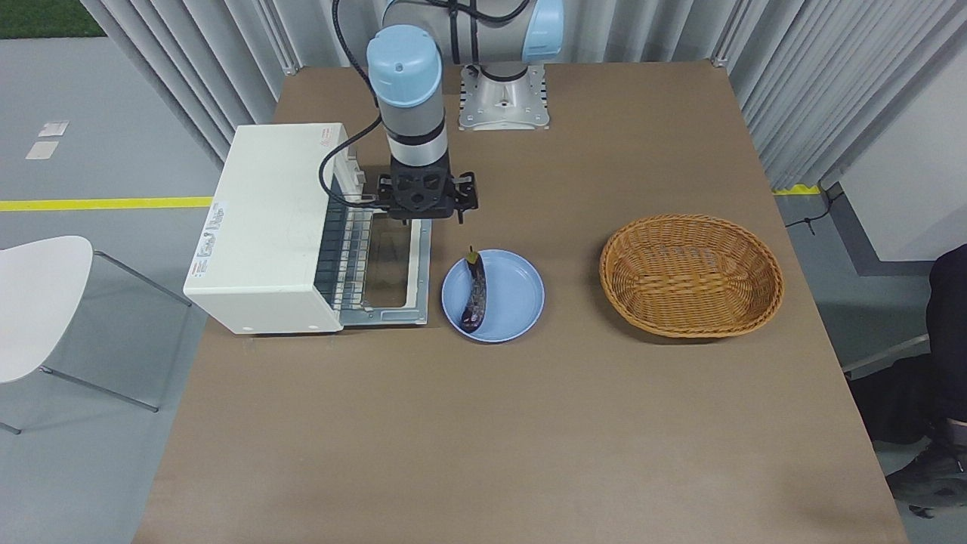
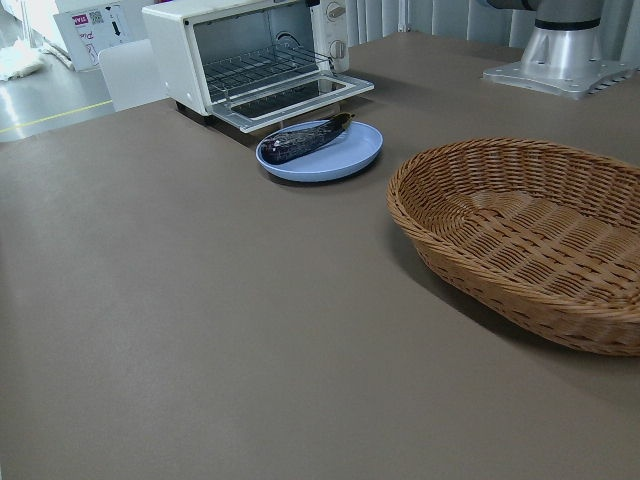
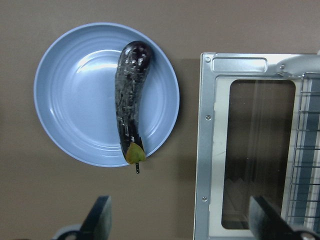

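A dark eggplant [image 1: 474, 299] [image 2: 300, 140] [image 3: 131, 95] lies on a blue plate [image 1: 517, 295] [image 2: 350, 157] [image 3: 70, 95]. The white toaster oven [image 1: 254, 222] [image 2: 176, 45] stands left of it, its glass door [image 1: 415, 272] [image 3: 205, 145] folded down flat, wire rack visible inside. My gripper [image 1: 430, 205] is above the door's back part, apart from the eggplant. In the wrist view its fingers are open at the lower edge, with nothing between them but door and table below.
A wicker basket [image 1: 690, 276] [image 2: 530, 260] sits right of the plate. The front of the table [image 1: 526, 435] is clear. The arm's base plate [image 1: 503, 113] is at the back. A person's legs show at the right, off the table.
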